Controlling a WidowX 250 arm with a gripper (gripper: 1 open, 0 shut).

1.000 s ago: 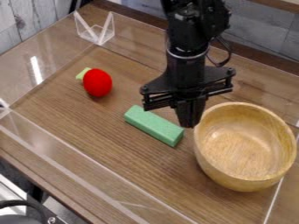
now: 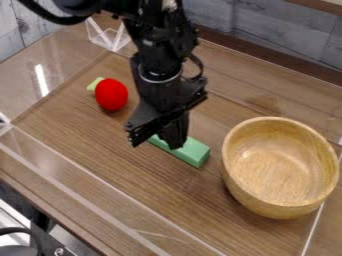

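My black gripper [image 2: 158, 131] hangs in the middle of the camera view, its tips just over the left end of a green block [image 2: 187, 152]; whether it touches the block I cannot tell. It looks shut, and nothing shows held. A red tomato-like object [image 2: 111, 94] lies to the upper left, and a large wooden bowl [image 2: 279, 170] sits to the right of the block.
A small pale green item [image 2: 96, 86] lies behind the red object. The wooden table [image 2: 94, 180] has clear room at the front left and back right; its left edge borders a pale tiled surface.
The arm has swung leftward from beside the bowl to over the green block's left end. The block, red object and bowl look unmoved.
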